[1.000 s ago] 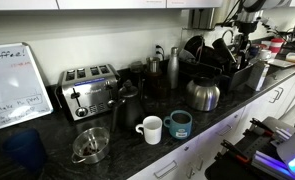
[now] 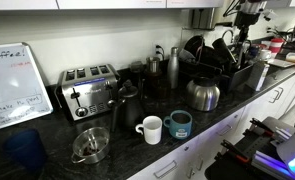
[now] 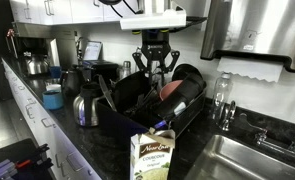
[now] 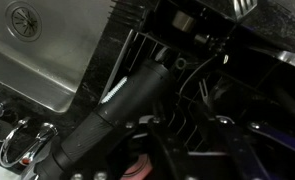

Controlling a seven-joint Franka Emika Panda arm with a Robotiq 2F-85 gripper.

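Note:
My gripper (image 3: 159, 72) points down over the black dish rack (image 3: 122, 122) in exterior view 2. At the bottom of the wrist view its dark fingers show against a dark background. Whether anything sits between them is too dark to make out. A thin, pale utensil (image 4: 204, 92) appears just ahead of the fingers, partly lost in shadow. To their left lies a long black cylindrical object (image 4: 112, 110). In exterior view 1 the arm (image 2: 249, 17) is small, at the upper right above the rack.
Pans and a black-handled utensil crowd the rack. A couscous box (image 3: 150, 158) stands at its front, with the sink (image 3: 237, 155) to the right. The kettle (image 2: 202, 95), teal mug (image 2: 179, 124), white mug (image 2: 152, 130) and toaster (image 2: 88, 92) occupy the counter.
Over the last second the arm has shifted slightly left above the rack in exterior view 1. The counter objects look unchanged.

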